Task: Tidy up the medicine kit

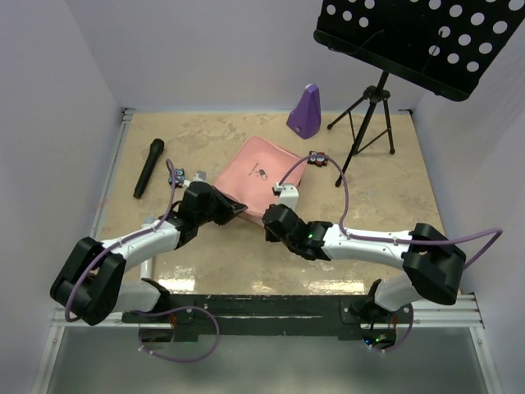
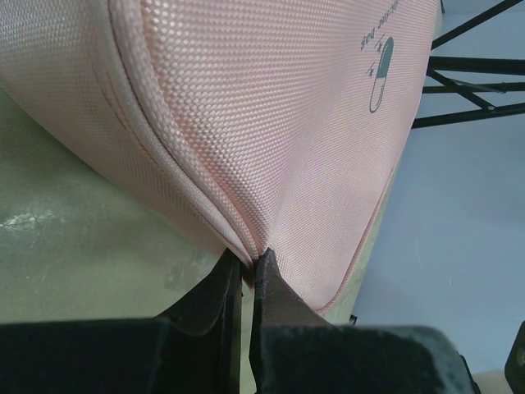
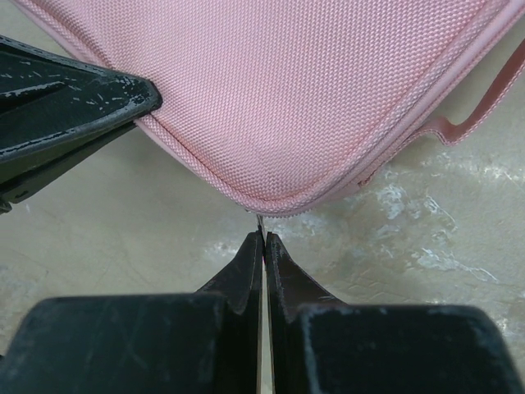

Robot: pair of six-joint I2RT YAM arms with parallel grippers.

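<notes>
The pink medicine kit (image 1: 261, 168), with a pill print on its lid, lies closed and turned at an angle in the middle of the table. My left gripper is shut on the fabric edge at the kit's near side; in the top view its tips touch that left near edge. Just below the kit's rounded near corner, my right gripper is shut. A thin dark sliver shows at its fingertips, reaching up toward the kit's edge; what it is I cannot tell. The kit's contents are hidden.
A black microphone (image 1: 148, 168) lies at the left, with a small blue-black item (image 1: 177, 176) beside it. Behind the kit stand a purple wedge (image 1: 306, 112) and a black music stand (image 1: 373, 98). A small red-black item (image 1: 318, 158) sits right of the kit. Table at right is otherwise free.
</notes>
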